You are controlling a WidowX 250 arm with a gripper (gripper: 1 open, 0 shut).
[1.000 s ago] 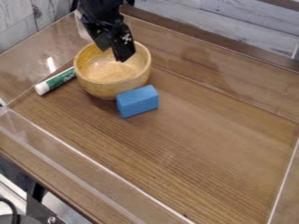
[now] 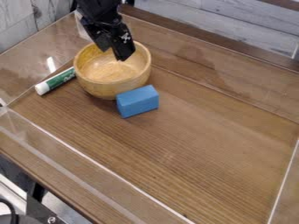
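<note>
A black robot gripper (image 2: 114, 45) comes down from the top over the back part of a round yellow bowl (image 2: 108, 82), with its fingertips open above the bowl. The bowl appears empty. A blue block (image 2: 138, 100) lies just in front of the bowl to the right, and a white tube with green (image 2: 55, 77) lies to its left.
The wooden table (image 2: 198, 157) is clear across the front and right. A pale panelled wall (image 2: 257, 22) runs behind the table's back edge. Dark cables or parts show at the lower left corner.
The bowl, block and tube look unmoved.
</note>
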